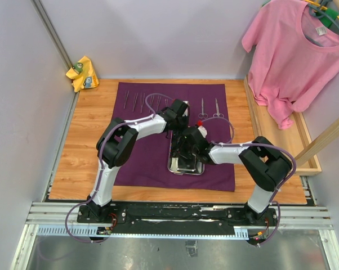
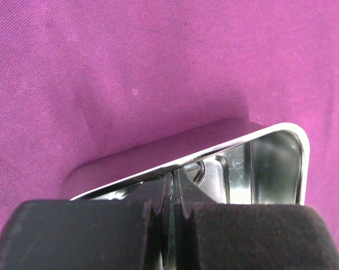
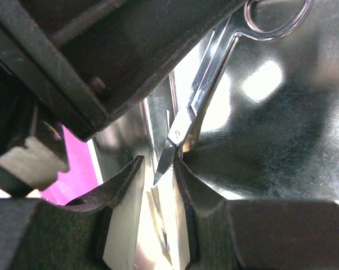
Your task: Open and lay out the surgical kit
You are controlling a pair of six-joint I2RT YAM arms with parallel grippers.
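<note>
The metal tray (image 1: pixel 186 172) lies on the purple cloth, mostly hidden under both arms. In the left wrist view, my left gripper is shut, its fingertips against the inner side of the tray's long rim (image 2: pixel 214 150). Nothing shows between them. Inside the tray, scissors (image 3: pixel 199 90) lie slantwise, handle loops away from me. My right gripper is part open, with the scissors' pointed tip between its fingertips, apart from at least one of them. Slim instruments (image 1: pixel 126 99) and two scissors (image 1: pixel 203 109) rest in a row along the cloth's far side.
The purple cloth (image 1: pixel 141 166) is bare at its near left. A yellow bag (image 1: pixel 83 74) stands at the back left; a pink shirt (image 1: pixel 302 50) hangs at the right above a wooden frame (image 1: pixel 288 135). My grippers are close together over the tray.
</note>
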